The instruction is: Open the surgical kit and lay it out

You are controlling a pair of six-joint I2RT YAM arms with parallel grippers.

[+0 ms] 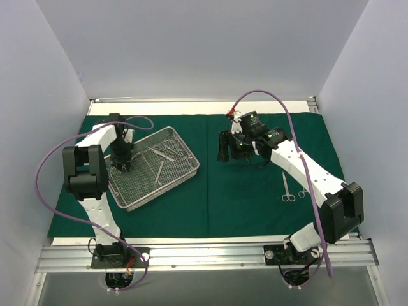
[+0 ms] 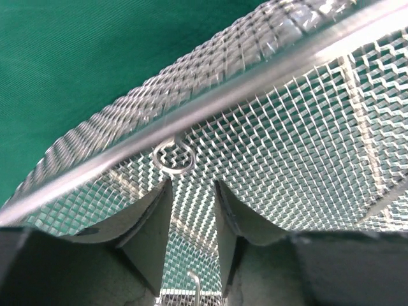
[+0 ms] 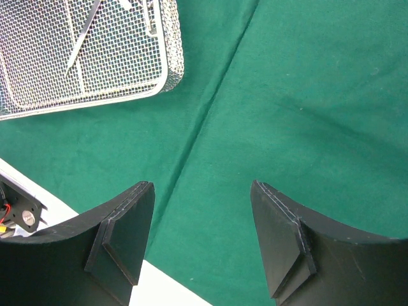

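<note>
A wire mesh tray (image 1: 131,208) sits tilted on the left half of the green cloth (image 1: 229,204), with several slim metal instruments (image 1: 159,172) lying in it. Over the tray's left end hangs my left gripper, its fingers part open with no object between them. Just beyond those fingertips, against the tray wall, a metal ring handle (image 2: 176,170) shows; the rest of that instrument is hidden. My right gripper is wide open and empty above the bare middle of the cloth. Scissor-like instruments (image 1: 287,189) lie on the cloth at right, near the right forearm.
Grey walls (image 1: 197,51) close in the back and both sides. A white border and metal rail (image 1: 210,250) run along the front. Between the tray and the laid-out instruments the cloth is clear. Purple cables (image 1: 303,162) arch over both arms.
</note>
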